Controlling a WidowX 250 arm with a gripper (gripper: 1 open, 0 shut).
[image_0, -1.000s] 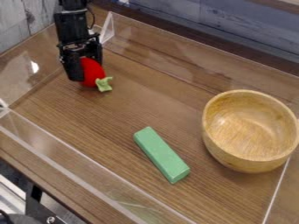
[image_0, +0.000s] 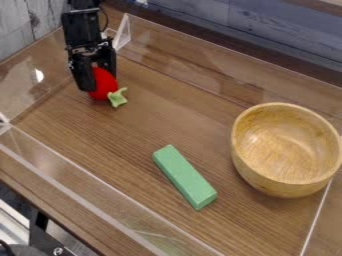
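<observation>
At the upper left of the camera view, the black gripper (image_0: 90, 66) reaches down over a red object (image_0: 100, 86) with a small pale green leafy top (image_0: 115, 98), probably a strawberry-like toy. Its fingers are around or against the red object's upper part; whether they grip it is not clear.
A large yellow bowl (image_0: 283, 150) sits at the right. A green block (image_0: 185, 176) lies at the lower middle. The wooden table (image_0: 94, 190) is otherwise clear, with its edge along the left.
The gripper and the red object have shifted very slightly to the left. The bowl and green block are unmoved.
</observation>
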